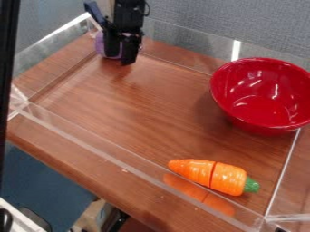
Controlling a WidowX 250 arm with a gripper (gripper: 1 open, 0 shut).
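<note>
My black gripper (121, 45) is low at the back left of the wooden surface, right at a purple object (105, 47) that is mostly hidden behind it; whether the fingers are closed on it is unclear. A large red bowl (259, 95) stands at the right. An orange toy carrot (206, 174) with a green top lies at the front right, near the clear front wall.
Low transparent walls edge the wooden surface (133, 118), whose middle and left are clear. A grey padded wall (230, 23) rises behind it. Below the front left edge is a dark blue floor (43, 181).
</note>
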